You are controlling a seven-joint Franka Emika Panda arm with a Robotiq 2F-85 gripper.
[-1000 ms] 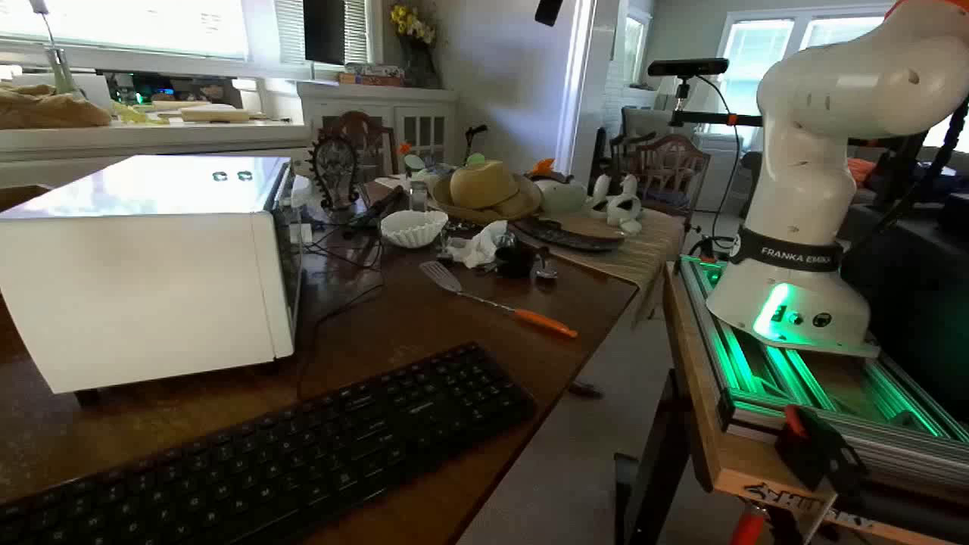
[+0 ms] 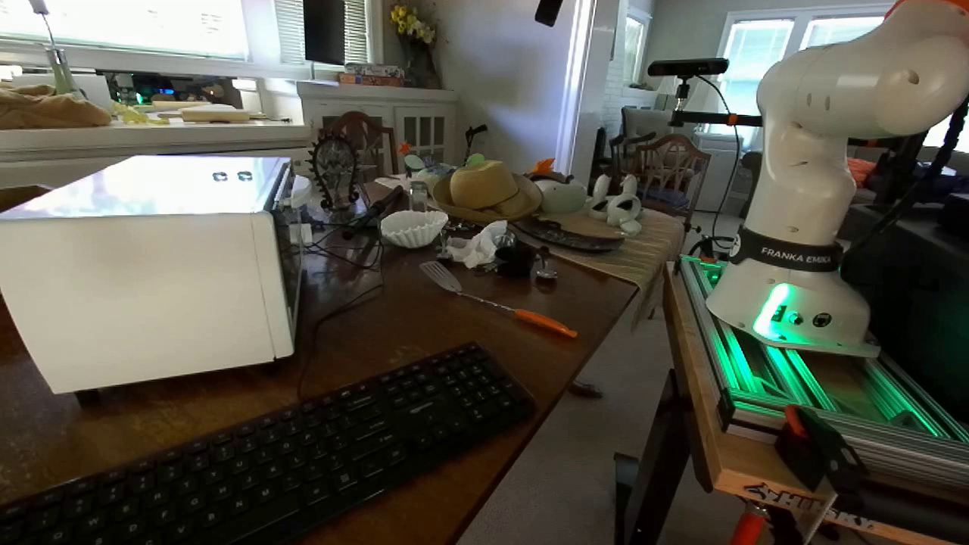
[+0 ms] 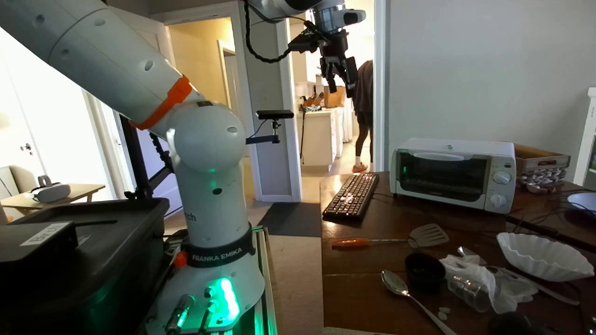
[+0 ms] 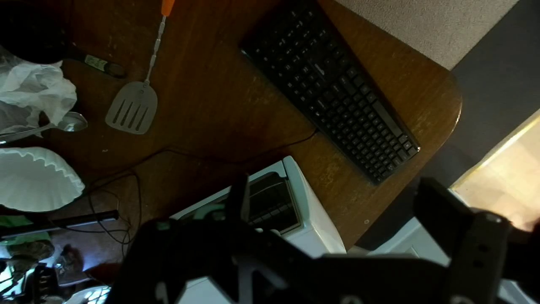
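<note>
My gripper [image 3: 341, 89] hangs high in the air in exterior view 2, fingers pointing down, well above the table. In the wrist view the gripper is open, its dark fingers wide apart with nothing held between them. Beneath it lie the black keyboard [image 4: 334, 91] and the white toaster oven [image 4: 316, 223], partly covered by the gripper's body. A slotted spatula [image 4: 132, 107] with an orange handle rests flat on the wood. Exterior view 1 shows the arm's base and lower links, but the gripper is out of that frame.
A white fluted bowl [image 3: 545, 257], a black cup [image 3: 424, 271], a spoon [image 3: 395, 283] and crumpled white plastic [image 3: 475, 279] crowd one end of the table. Cables run near the oven. Bare wood [image 4: 212, 96] separates spatula and keyboard. A person [image 3: 364, 106] stands in the doorway behind.
</note>
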